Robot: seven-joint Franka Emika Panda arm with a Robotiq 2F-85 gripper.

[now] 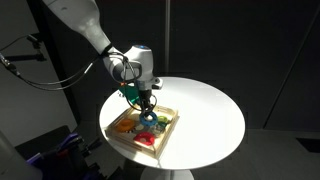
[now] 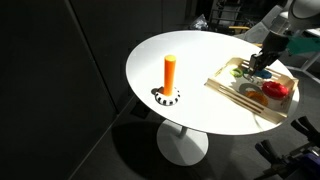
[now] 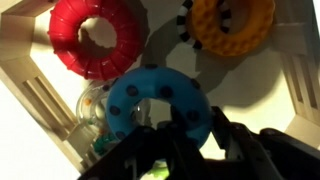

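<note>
A blue ring with dark spots (image 3: pixel 160 88) is close below the wrist camera, and my gripper is shut on its near side. In the first exterior view the blue ring (image 1: pixel 149 118) hangs over the wooden tray (image 1: pixel 170 132), below the white arm. The second exterior view shows the ring (image 2: pixel 262 74) small, under my gripper (image 2: pixel 260 66). Under it in the tray lie a red ring (image 3: pixel 127 40) and an orange-yellow ring (image 3: pixel 235 28) with a black-and-white striped part. The dark fingers are partly lost in shadow.
An orange cylinder (image 2: pixel 169 75) stands on a dark-and-white ring base (image 2: pixel 167 97) on the white round table (image 2: pixel 145 60). Green pieces (image 1: pixel 162 121) and a clear toy (image 3: pixel 92 104) also lie in the tray. Much of the table is bare.
</note>
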